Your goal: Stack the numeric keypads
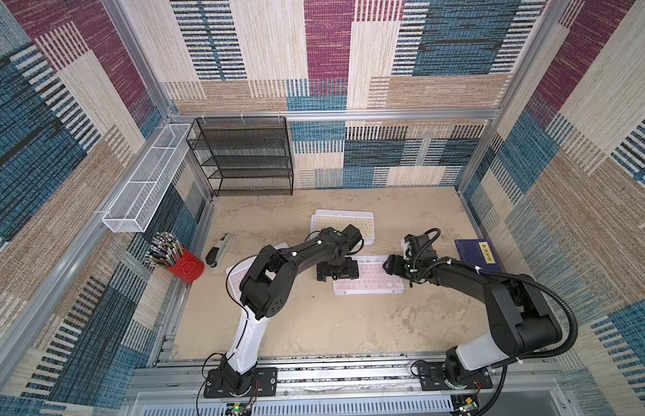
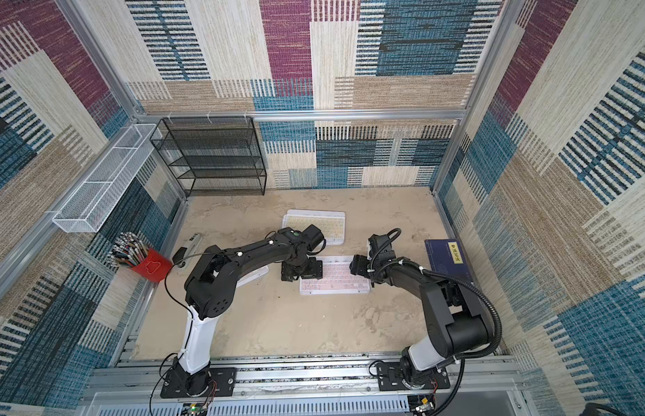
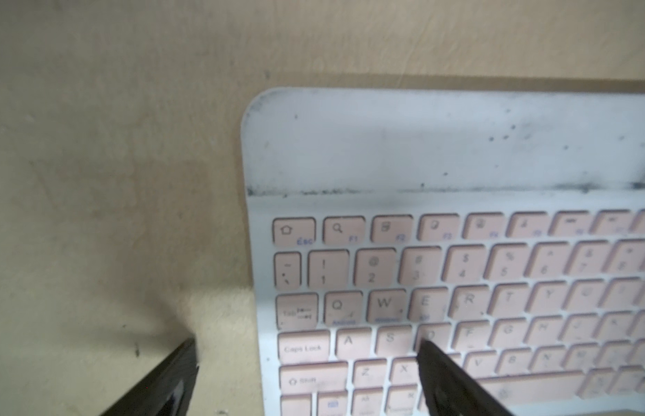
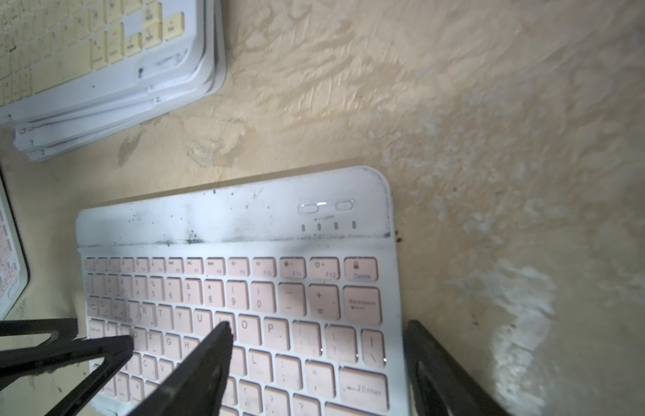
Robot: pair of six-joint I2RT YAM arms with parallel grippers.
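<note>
A pink-keyed white keyboard (image 1: 367,277) lies at the table's middle; my left gripper is low over its left end, open, one finger beside the edge and one over the keys. My right gripper is low at its right end, fingers apart, one over the keys and one at the right edge; nothing is clearly held. Behind lies a stack of white keyboards with a cream-keyed one (image 4: 93,52) on top. Another keyboard (image 4: 3,242) lies at the left, mostly hidden by my left arm in the top views.
A red pen cup (image 1: 185,263) and a utility knife (image 1: 218,249) are at the left. A blue book (image 1: 474,253) lies at the right. A black wire rack (image 1: 240,156) stands at the back left. The front middle is clear.
</note>
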